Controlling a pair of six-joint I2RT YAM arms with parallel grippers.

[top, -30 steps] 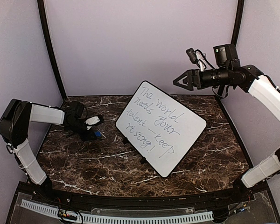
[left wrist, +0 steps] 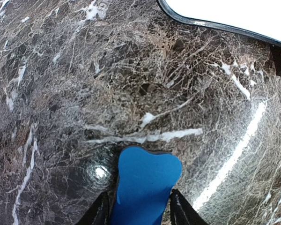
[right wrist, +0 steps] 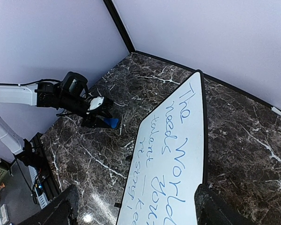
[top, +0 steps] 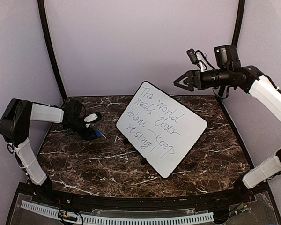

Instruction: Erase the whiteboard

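The whiteboard (top: 161,129) lies aslant on the marble table, with handwriting (top: 152,119) across its white face. To its left, my left gripper (top: 94,134) is low over the table, shut on a blue eraser (left wrist: 145,183). In the left wrist view the eraser sticks out forward between the two fingers; its rear end is out of frame. My right gripper (top: 180,83) hangs in the air behind the board's upper right side. Its fingers (right wrist: 208,206) stand wide apart with nothing between them.
Small dark clips (top: 144,161) sit at the board's lower left edge. Bare marble (top: 84,168) lies in front and to the left of the board. Pale walls (top: 140,47) close in the back and both sides.
The right arm and the whiteboard look unmoved.
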